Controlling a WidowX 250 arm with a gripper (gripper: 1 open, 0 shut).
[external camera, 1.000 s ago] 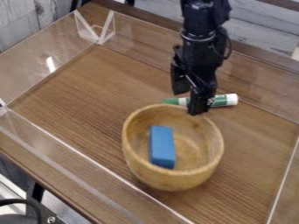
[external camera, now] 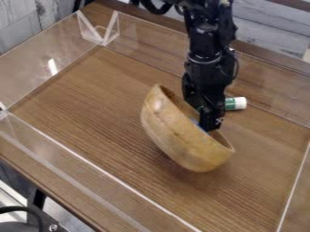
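Observation:
A yellow-tan bowl (external camera: 176, 131) is tipped steeply on its side in the middle of the wooden table. My black gripper (external camera: 204, 113) comes down from the top to the bowl's upper right rim, its fingers partly hidden there; I cannot tell how far they are closed or what lies between them. A sliver of the blue block (external camera: 202, 125) shows inside the bowl. A green-and-white tube (external camera: 233, 103) lies behind the gripper to the right.
The wooden table (external camera: 85, 118) is clear on the left and at the front right. Clear panels edge it, and black cable shows at the lower left.
The bowl has gone from upright to tilted, hiding most of the blue block. My gripper has moved down toward the bowl.

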